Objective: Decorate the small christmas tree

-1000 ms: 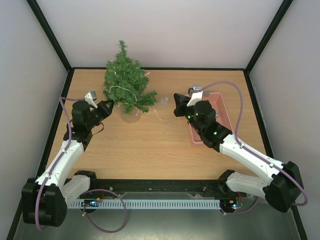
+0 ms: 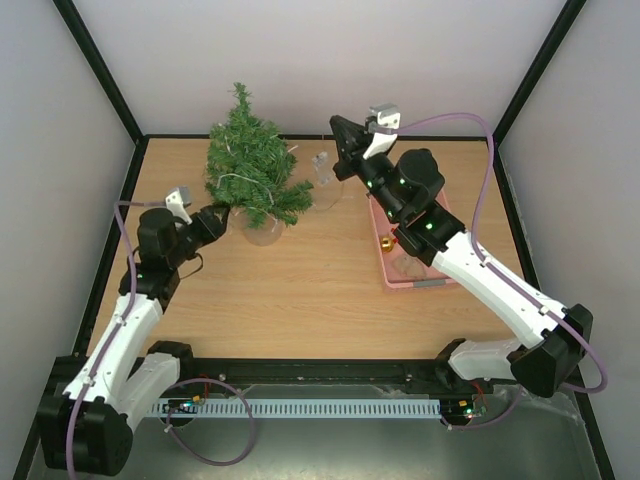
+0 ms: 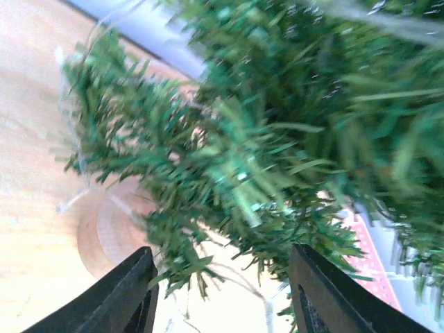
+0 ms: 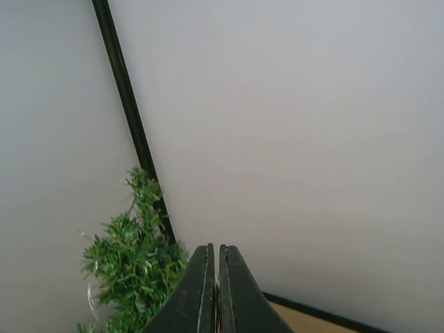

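The small green tree [image 2: 250,160] stands at the back left in a clear holder [image 2: 263,233]. My left gripper is at its lower left branches, fingers apart, with sprigs and a pale strand in view between and beyond them; whether it grips any is unclear. My right gripper is raised right of the tree, shut, with a thin strand visible at the seam between its fingers. A small clear object [image 2: 322,165] appears below it, hard to make out. In the right wrist view the tree's top [image 4: 135,263] shows at the left.
A pink basket [image 2: 392,270] at the right holds a gold bauble [image 2: 387,243] and clear items, partly hidden by the right arm. The front middle of the table is bare. Walls enclose the back and both sides.
My right gripper has risen and moved toward the back and the tree. My left arm has shifted only slightly around the tree's lower left.
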